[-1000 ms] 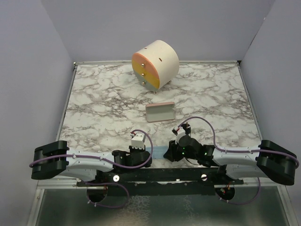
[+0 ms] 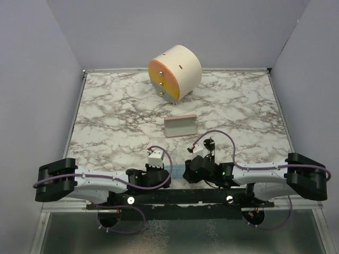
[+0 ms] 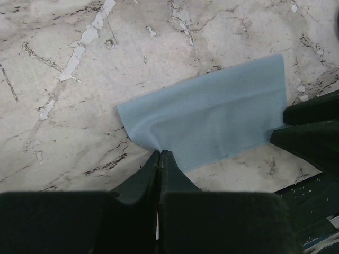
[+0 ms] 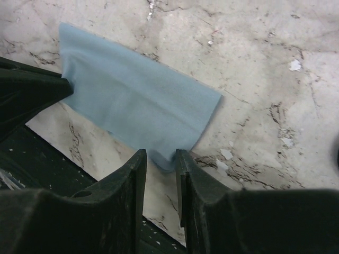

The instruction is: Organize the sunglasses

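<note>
A light-blue cloth (image 2: pixel 178 170) lies flat on the marble table between my two grippers. My left gripper is shut on its near-left edge, where the fabric puckers at the fingertips. At the near-right corner, my right gripper is open by a narrow gap, with a fold of cloth (image 4: pixel 168 160) between its fingertips. Beyond the right gripper lies a black object (image 2: pixel 210 143), probably the sunglasses, partly hidden by the arm's cable. Only a dark sliver of it enters the right wrist view. Further back, an open pinkish-grey case (image 2: pixel 180 127) appears empty.
A rounded cabinet (image 2: pixel 180 71) with a coloured front and several knobs stands at the back. Bare marble (image 2: pixel 116 116) spreads to the left and right of the case. Both arms sit close together at the table's front edge.
My right gripper has moved left, onto the cloth's right end. The left arm, the case and the black object have stayed where they were.
</note>
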